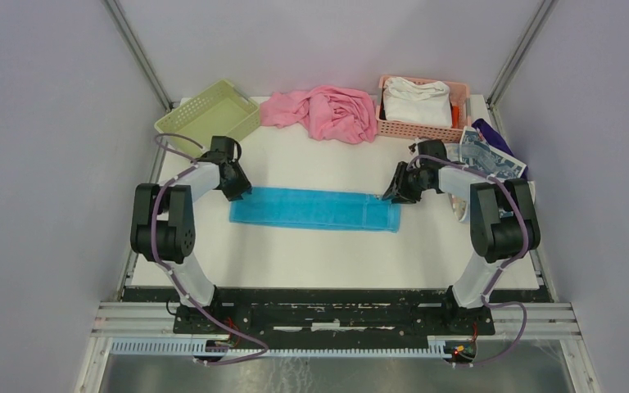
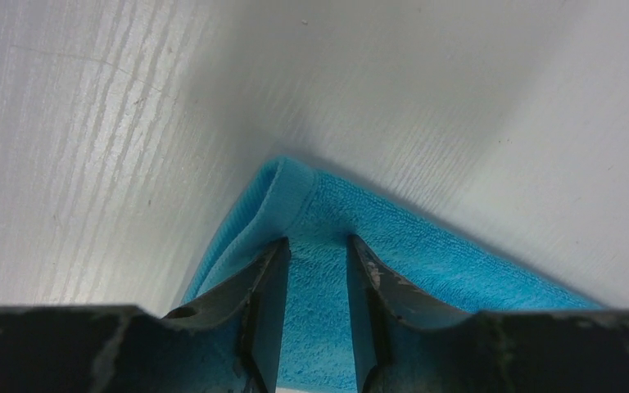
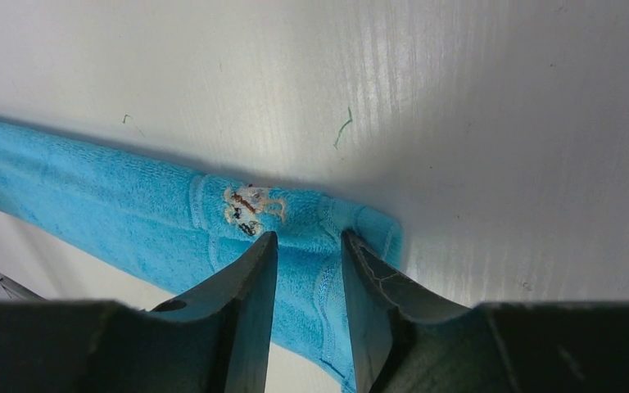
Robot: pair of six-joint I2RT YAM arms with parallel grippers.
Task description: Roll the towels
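Note:
A blue towel [image 1: 315, 210], folded into a long flat strip, lies across the middle of the table. At its far left corner is my left gripper, its fingers apart over the towel's folded edge. My right gripper stands open at the far right corner, beside a small embroidered patch [image 3: 250, 209] on the cloth. In both wrist views the fingertips are at the towel's surface; whether they touch it is hard to tell. A heap of pink cloth [image 1: 328, 115] lies at the back of the table.
A green basket [image 1: 242, 123], which looks empty, stands tilted at the back left. The pink basket [image 1: 420, 131] at the back right holds white cloth. Patterned cloths [image 1: 491, 160] are piled along the right edge. The table's front strip is bare.

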